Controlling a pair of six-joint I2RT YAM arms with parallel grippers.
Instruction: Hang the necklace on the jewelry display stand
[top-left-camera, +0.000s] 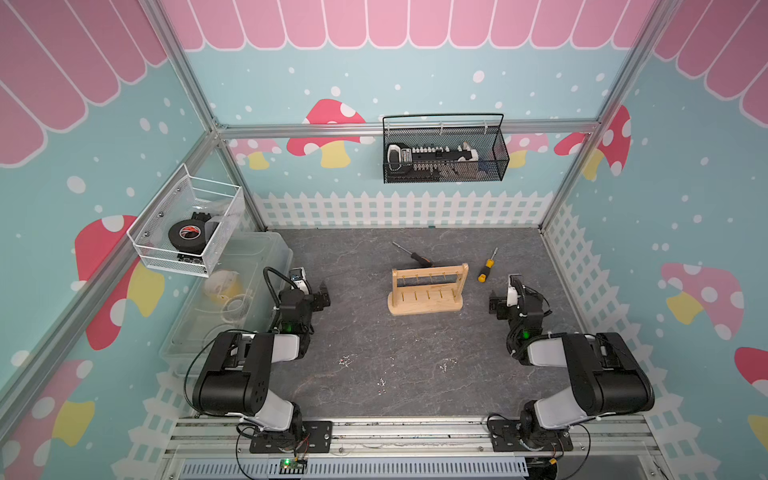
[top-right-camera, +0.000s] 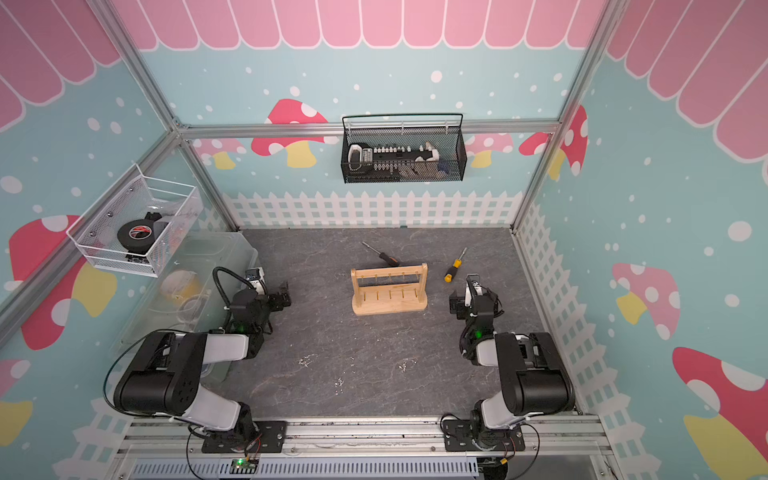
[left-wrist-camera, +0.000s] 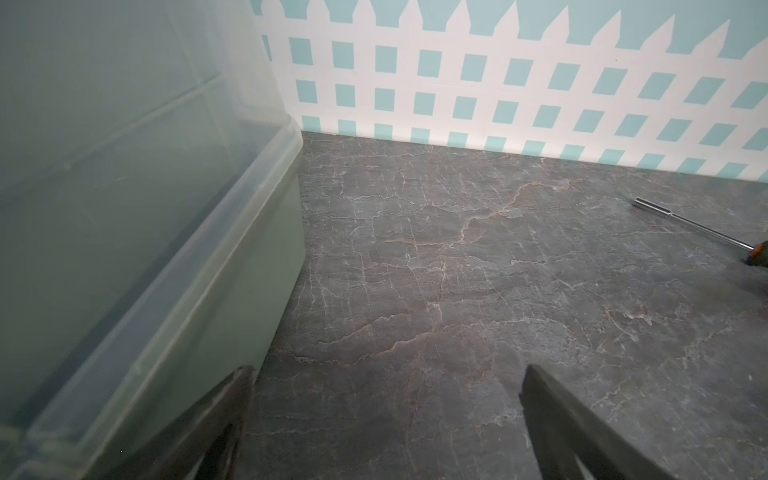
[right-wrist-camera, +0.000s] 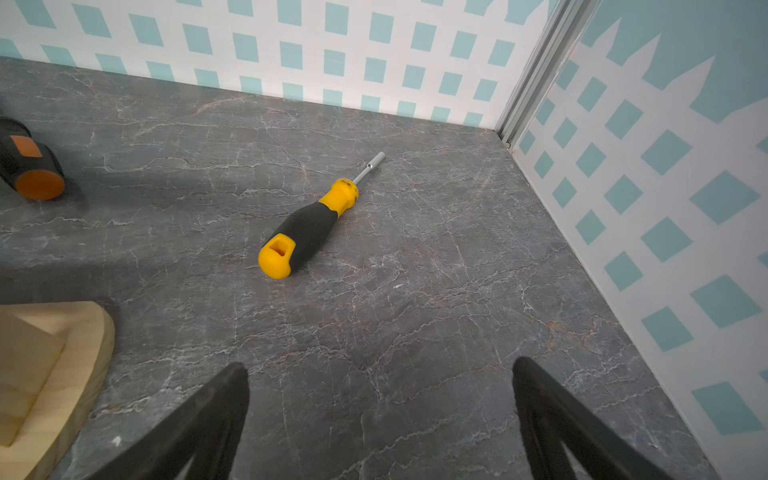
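A wooden display stand (top-left-camera: 425, 305) with a row of small hooks stands in the middle of the table, its base edge (right-wrist-camera: 88, 336) showing in the right wrist view. Several small chains or strands, perhaps necklaces, lie on the front of the table: one to the left (top-left-camera: 345, 360), one in the middle (top-left-camera: 381, 385), one to the right (top-left-camera: 447, 364). They are too small to tell apart. My left gripper is open and empty, left of the stand beside the plastic bins. My right gripper is open and empty, just right of the stand.
A dark screwdriver (top-left-camera: 418, 257) lies behind the stand, a yellow-and-black screwdriver (right-wrist-camera: 308, 232) behind right. Translucent bins (left-wrist-camera: 256, 240) fill the left side, under a white wire basket (top-left-camera: 160, 256). A black basket (top-left-camera: 445, 176) hangs on the back wall. The table's front middle is mostly clear.
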